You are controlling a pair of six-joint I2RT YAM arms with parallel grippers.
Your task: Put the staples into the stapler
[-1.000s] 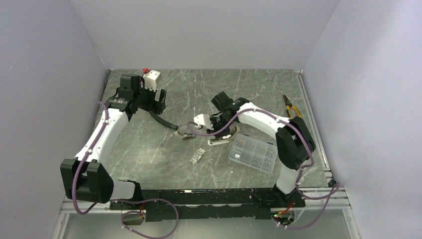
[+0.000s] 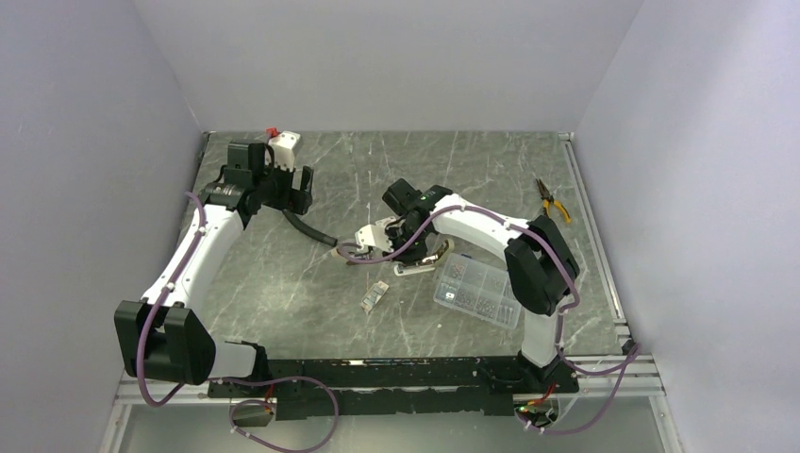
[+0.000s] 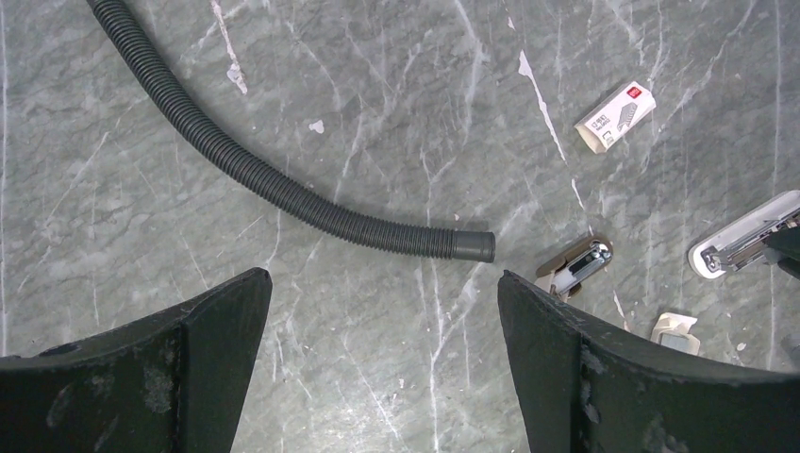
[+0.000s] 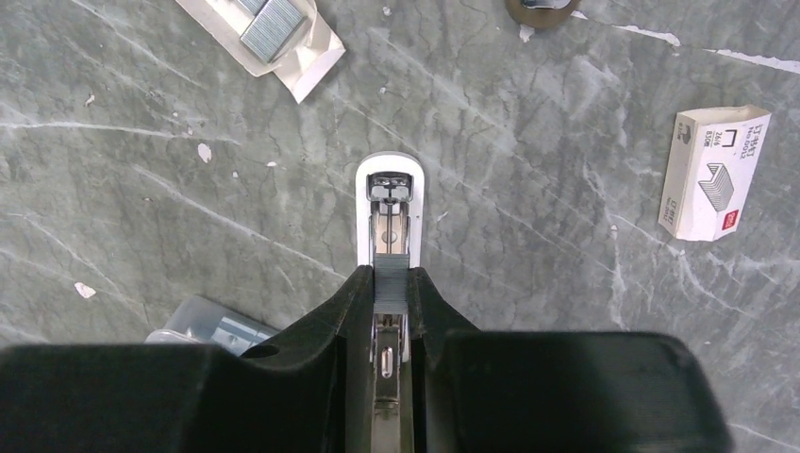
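The white stapler lies opened out, its metal channel running down the middle of the right wrist view. A grey strip of staples is pinched in my right gripper, lined up with that channel. Whether the strip touches the channel or hovers over it, I cannot tell. More staples sit in an opened paper sleeve at the upper left. Far from the stapler, my left gripper is open and empty above the table.
A staple box lies left of the stapler. The small brown metal tool is near the black hose end. Beside the stapler stands a clear compartment case; pliers lie far right. The front left table is clear.
My right arm has shifted left, its gripper still over the stapler area. The left arm looks almost unmoved.
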